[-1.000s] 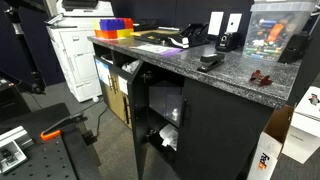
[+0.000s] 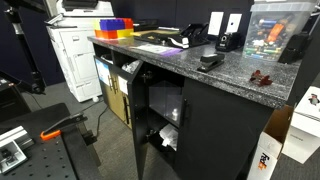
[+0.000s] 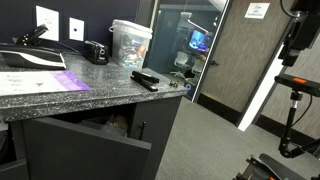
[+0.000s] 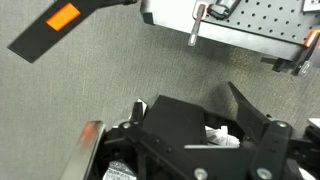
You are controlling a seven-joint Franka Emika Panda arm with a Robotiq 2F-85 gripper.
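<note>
In the wrist view my gripper is open along the lower edge, its dark fingers spread apart, over grey carpet. A dark block and some white material show between and below them; I cannot tell what these are, but nothing appears gripped. A black cabinet (image 2: pixel 215 125) stands under the speckled counter (image 2: pixel 235 82). Its door (image 3: pixel 85 150) hangs open, with white items (image 2: pixel 168 135) inside. On the counter lie a black stapler (image 2: pixel 211 62) and a small reddish-brown object (image 2: pixel 260 78). My gripper cannot be made out clearly in either exterior view.
A clear tub of colourful pieces (image 2: pixel 270 32) stands at the counter's back, and coloured blocks (image 2: pixel 112 27) lie at its far end. A white box (image 2: pixel 301 132) is on the floor beside the cabinet. Open carpet (image 3: pixel 200 145) lies before the counter.
</note>
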